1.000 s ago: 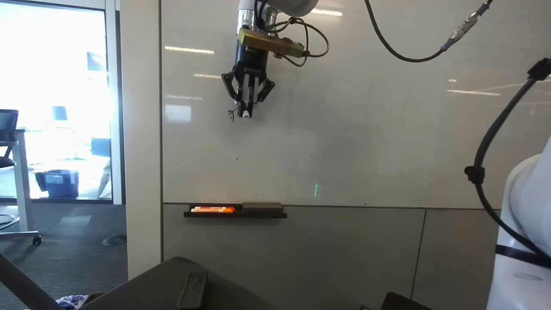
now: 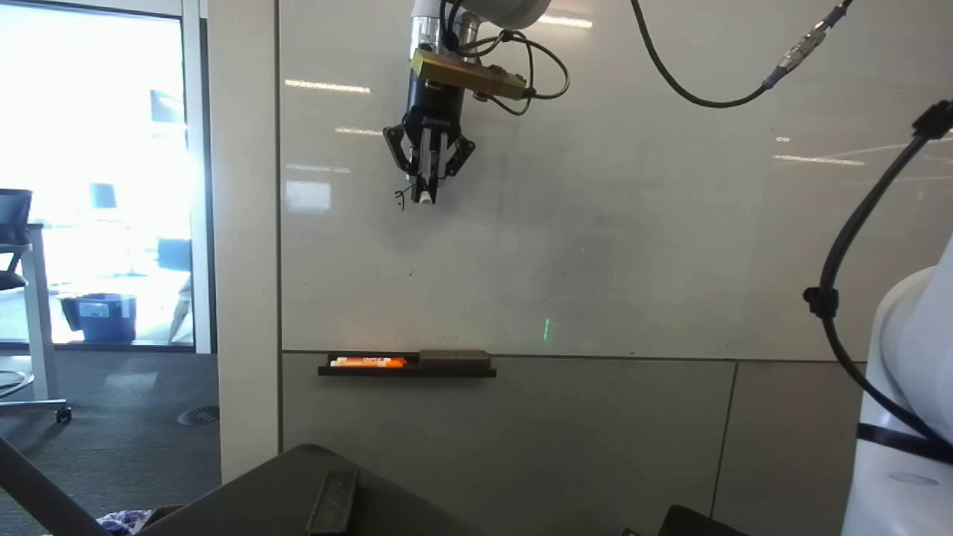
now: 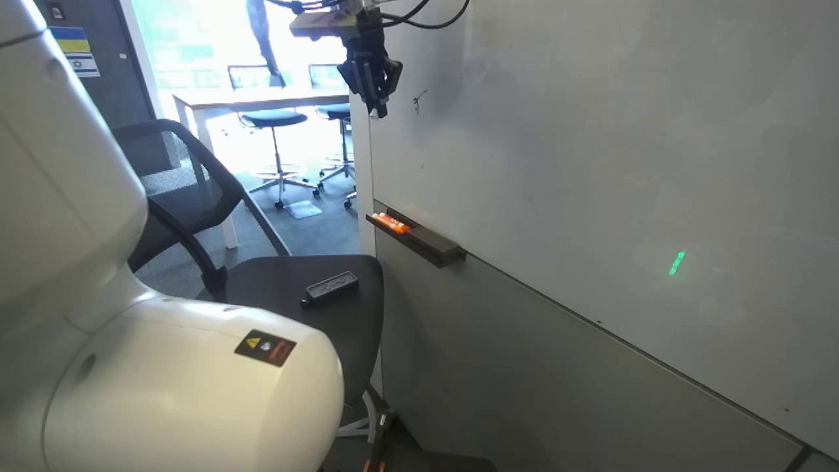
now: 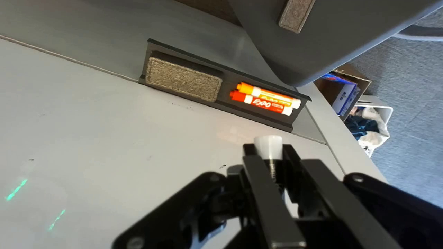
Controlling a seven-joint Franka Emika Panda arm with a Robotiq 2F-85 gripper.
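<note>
My gripper [image 2: 425, 198] is up in front of the left part of the whiteboard [image 2: 625, 223], pointing down. In the wrist view its fingers are shut on a slim marker [image 4: 269, 146], whose white end sticks out past the fingertips; the rest of it is mostly hidden between the fingers. Just beside the gripper, a small black scribble [image 3: 418, 102] is on the board. I cannot tell whether the marker touches the board. Far below, the black tray [image 2: 406, 371] carries an orange marker [image 4: 248, 89], a red marker [image 4: 265, 103] and a felt eraser [image 4: 184, 79].
A dark chair [image 3: 330, 314] with another eraser [image 3: 331, 287] on its seat stands near the board. Green marks [image 3: 677, 263] are lower on the whiteboard. The board's middle and right are otherwise largely bare. A cable [image 2: 840, 250] hangs at the right.
</note>
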